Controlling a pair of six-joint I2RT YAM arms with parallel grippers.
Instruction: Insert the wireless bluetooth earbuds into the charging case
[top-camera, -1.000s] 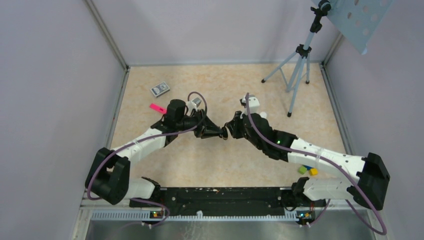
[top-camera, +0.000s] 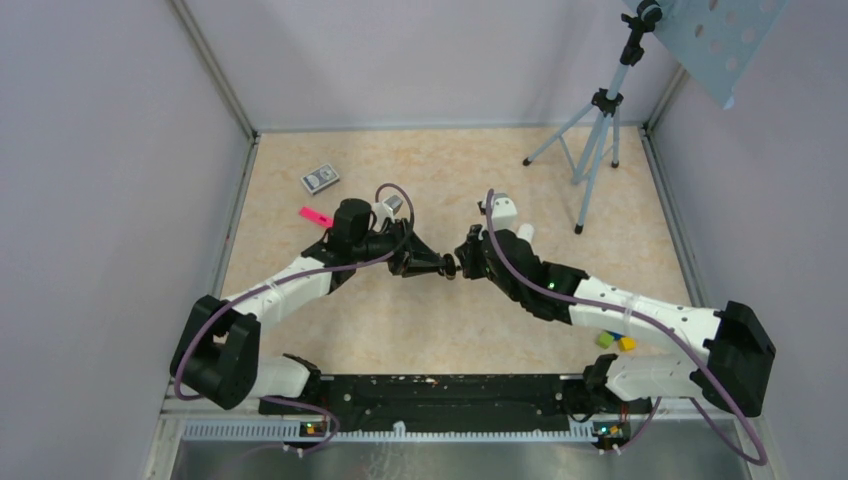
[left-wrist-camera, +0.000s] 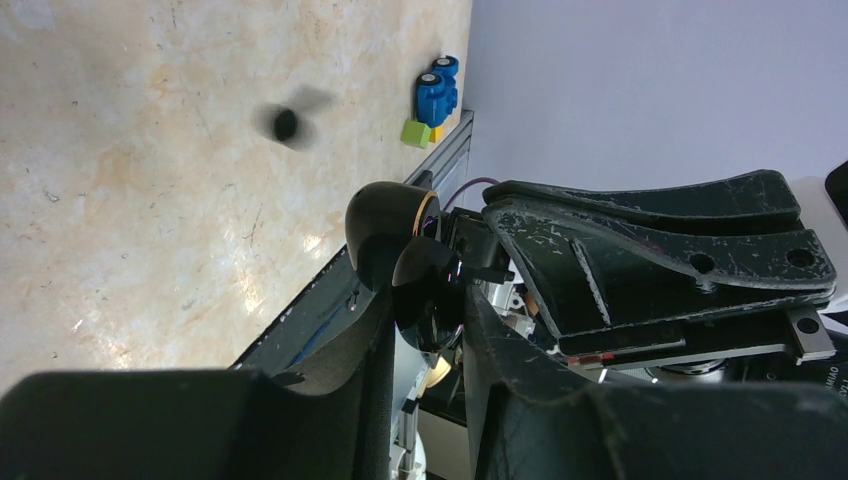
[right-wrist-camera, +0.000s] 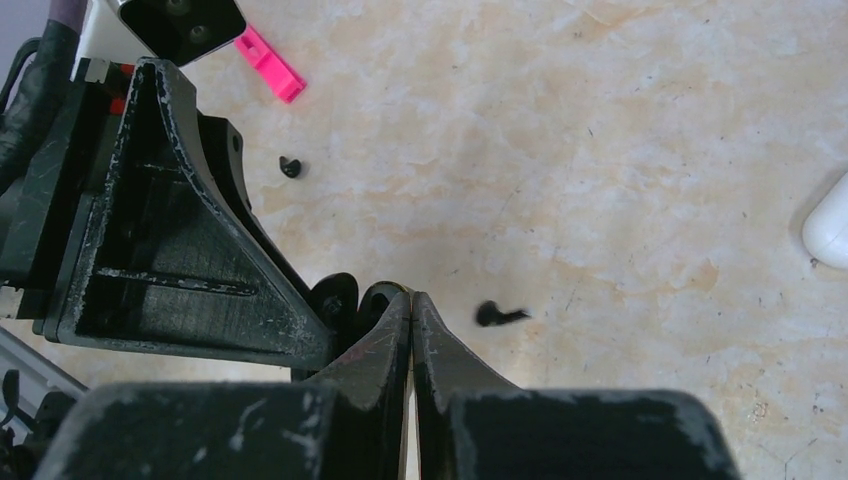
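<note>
My left gripper is shut on the black charging case (left-wrist-camera: 385, 225), which stands lid open with a gold trim line. Facing it, my right gripper is shut, its fingertips together with nothing between them. One black earbud (right-wrist-camera: 492, 314) is outside those fingers, to their right in the right wrist view. The same earbud (left-wrist-camera: 286, 124) looks blurred in the left wrist view, apart from the case. Another black earbud (right-wrist-camera: 290, 167) lies on the table. The inside of the case is mostly hidden.
A pink object (right-wrist-camera: 270, 65) and a card box (top-camera: 320, 179) lie at the left. The white rounded object (right-wrist-camera: 830, 228) sits behind the right arm. Blue toy (left-wrist-camera: 437, 92) and green block (left-wrist-camera: 416, 134) lie at the right edge. A tripod (top-camera: 600, 115) stands at back right.
My right gripper closed in front of the charging case and missed the black earbud. The earbud that was at the right gripper's tip has come out and is now apart, blurred. The right fingers have shifted slightly. The left arm and case have stayed still.
</note>
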